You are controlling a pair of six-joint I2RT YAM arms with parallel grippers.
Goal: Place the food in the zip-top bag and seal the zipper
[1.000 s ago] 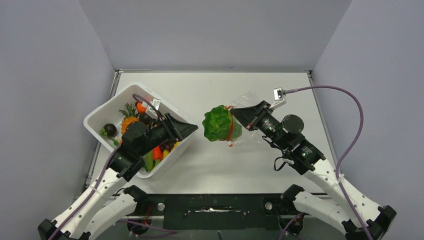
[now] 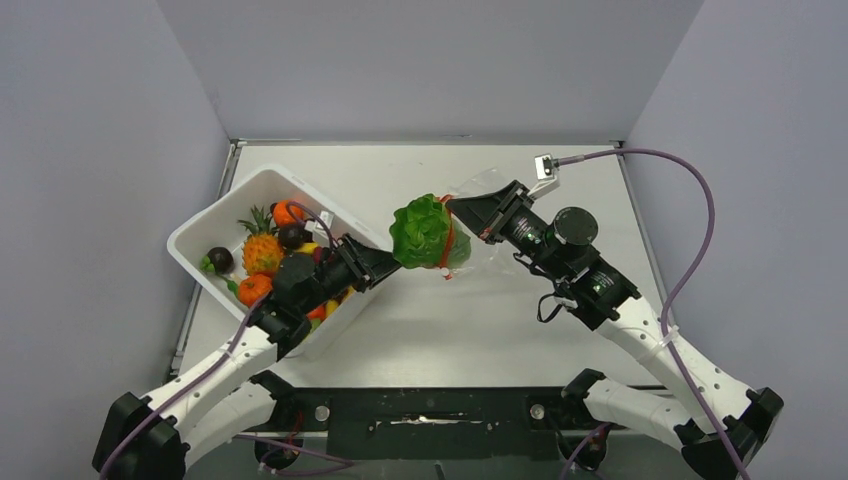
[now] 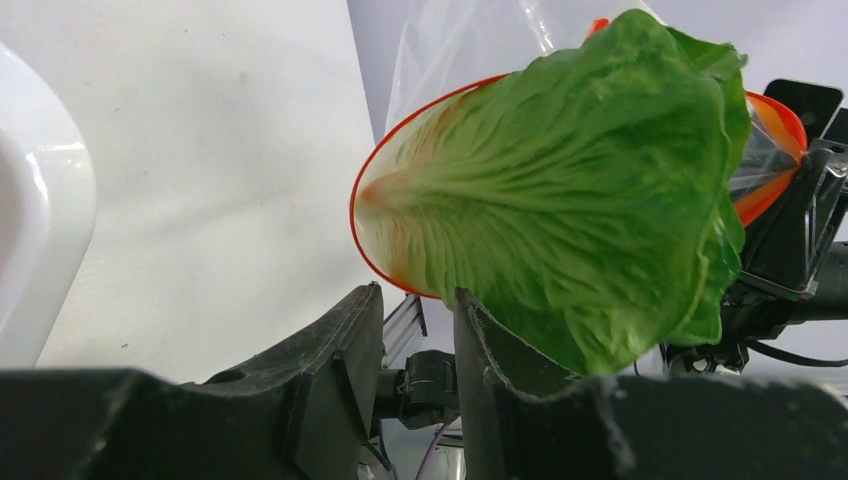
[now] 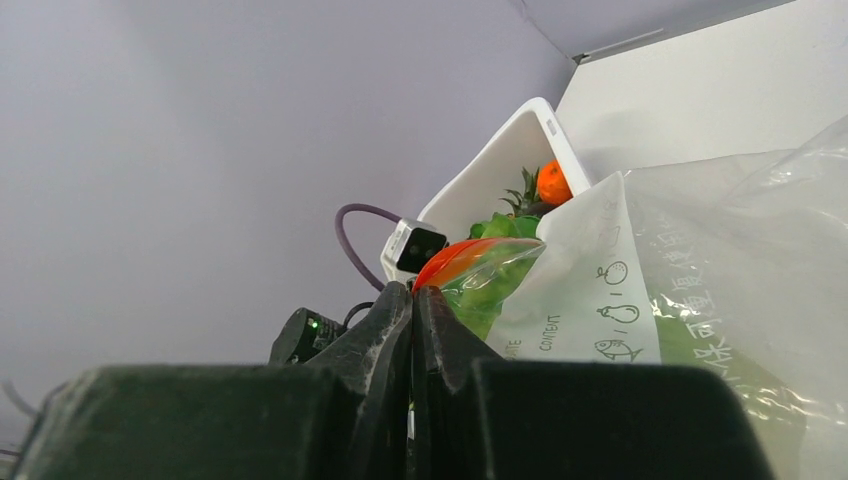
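Observation:
A green lettuce [image 2: 420,232] sticks out of the mouth of a clear zip bag [image 4: 730,240] with red zipper edges, held up over the table. My right gripper [image 2: 452,206] is shut on the bag's red rim. My left gripper [image 2: 392,262] is part open just beside the lettuce [image 3: 560,200], nothing visible between its fingers; whether it touches the leaves is unclear.
A white bin [image 2: 195,240] of mixed food, with pineapple [image 2: 262,250] and oranges, stands at the left under my left arm. The table [image 2: 450,340] is otherwise clear, with walls around it.
My right gripper has moved left with the bag and lettuce, toward the left gripper. My left gripper has shifted slightly right, closer to the lettuce.

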